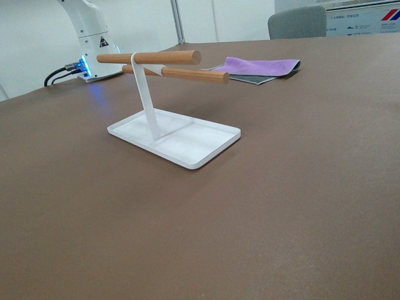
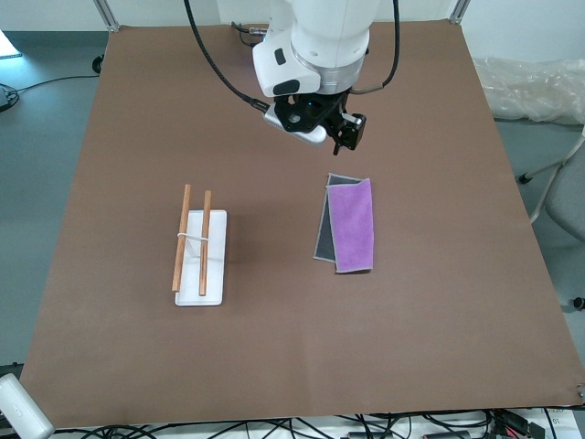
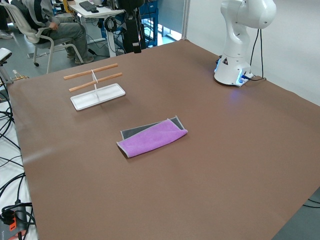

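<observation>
My black gripper [image 2: 340,143] hangs over the table's rear half, above and behind one folded two-sided cloth. The folded cloth [image 2: 351,229] [image 3: 152,137] lies with its purple side partly over its dark grey side. Left of it in the left view stands a white rack [image 2: 214,261] [image 1: 200,140] [image 3: 105,95], a tray base with an upright carrying two wooden bars [image 1: 175,57]. Both bars are bare.
The brown table [image 2: 302,338] is clear around the rack and cloth. A chair [image 2: 570,192] stands beyond its right edge, and cables run along the near edge in the left view.
</observation>
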